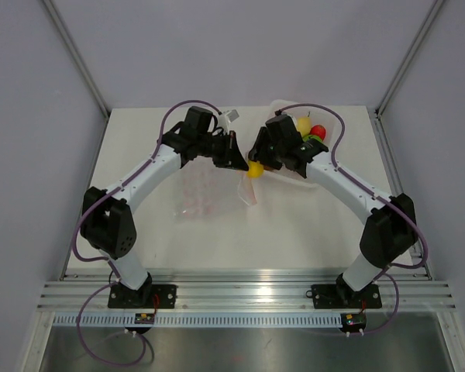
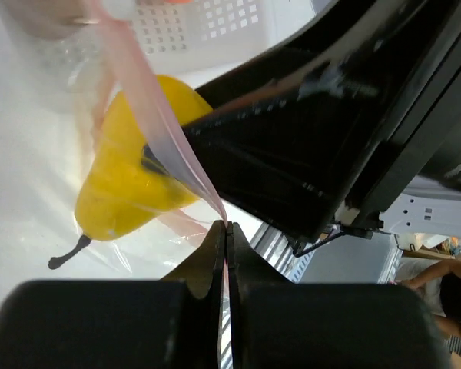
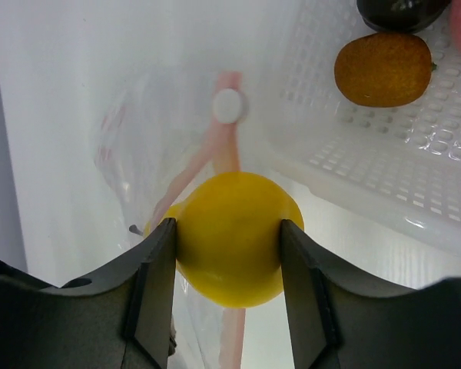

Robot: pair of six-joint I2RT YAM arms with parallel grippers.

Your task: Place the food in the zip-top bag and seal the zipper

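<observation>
A yellow pear (image 2: 138, 169) with a dark stem is gripped from its round end by my right gripper, whose fingers touch it on both sides. The clear zip bag (image 1: 201, 203) lies on the white table. My left gripper is shut on the bag's pinkish edge (image 2: 157, 115). In the left wrist view that edge crosses in front of the pear and a right finger, with the pear's stem end behind clear film at the bag's mouth. How deep the pear reaches inside is hard to tell. From above, only part of the pear shows between the grippers.
A white perforated basket (image 3: 330, 181) stands close behind the right gripper, holding a brown-orange fruit (image 3: 384, 69), a dark one (image 3: 403, 11) and a red one (image 1: 318, 131), among others. The front of the table is clear.
</observation>
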